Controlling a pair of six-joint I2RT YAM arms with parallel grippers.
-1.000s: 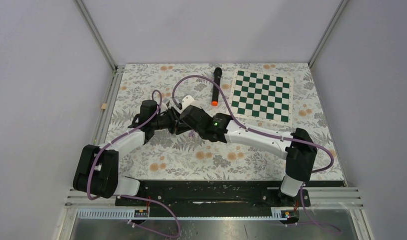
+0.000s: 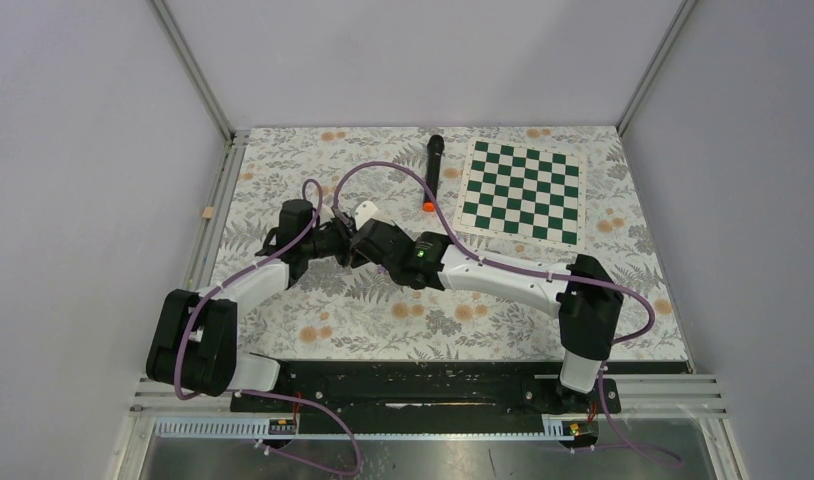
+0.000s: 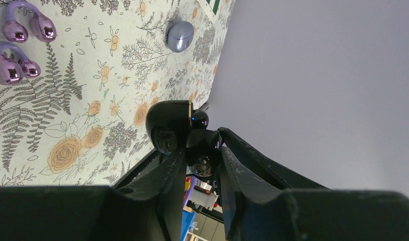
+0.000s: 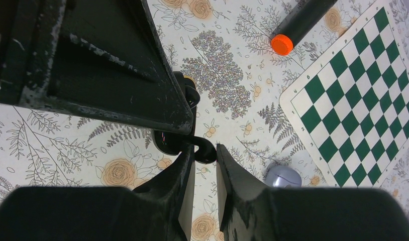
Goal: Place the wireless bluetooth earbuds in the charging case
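Note:
My two grippers meet at mid-left of the table in the top view. In the left wrist view my left gripper is shut on the glossy black charging case [image 3: 167,130]. In the right wrist view my right gripper is shut on a small black earbud [image 4: 205,150], right against the case, which is partly hidden behind the left gripper's body. Whether the earbud sits inside a slot cannot be told.
Purple earphones [image 3: 44,27], a grey-lilac oval object [image 3: 180,36], a black microphone [image 2: 432,175] with an orange end and a green checkerboard [image 2: 520,192] lie on the floral mat.
My right arm has moved slightly left and toward the front of the table, closer in at the left gripper. The left arm looks unmoved.

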